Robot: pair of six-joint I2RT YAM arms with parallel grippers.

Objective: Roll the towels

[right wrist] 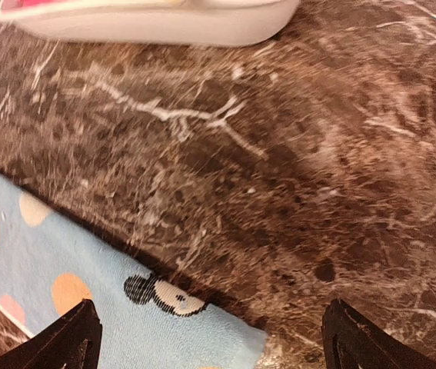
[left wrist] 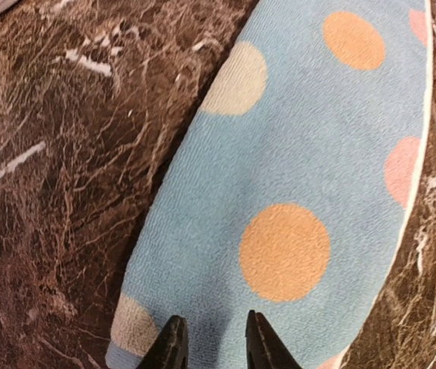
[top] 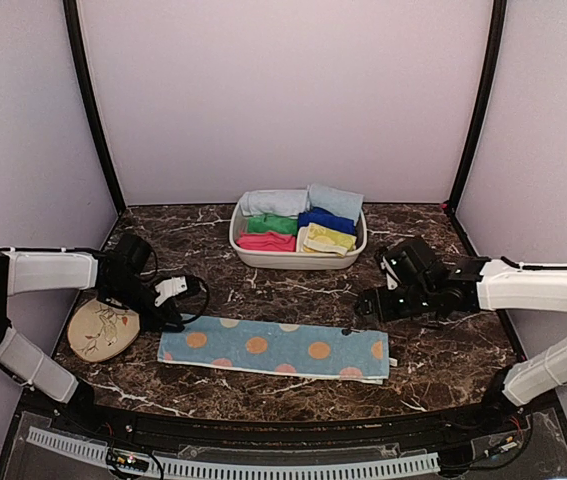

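A blue towel with orange, pink and cream dots [top: 288, 352] lies flat as a long strip across the front of the table. My left gripper [top: 175, 322] is down at the towel's left end. In the left wrist view its fingers [left wrist: 173, 347] stand a small gap apart, with blue cloth seen between and beneath; whether any is pinched cannot be made out. Near the far right corner of the towel is my right gripper [top: 369, 308]. The right wrist view shows its fingers [right wrist: 75, 342] spread wide, the towel's end [right wrist: 225, 338] below and nothing held.
A white basket [top: 298, 260] with several folded towels stands at the back centre. At the left, a round beige board [top: 85, 335] lies partly behind the left arm. Bare dark marble lies between basket and towel and to the right.
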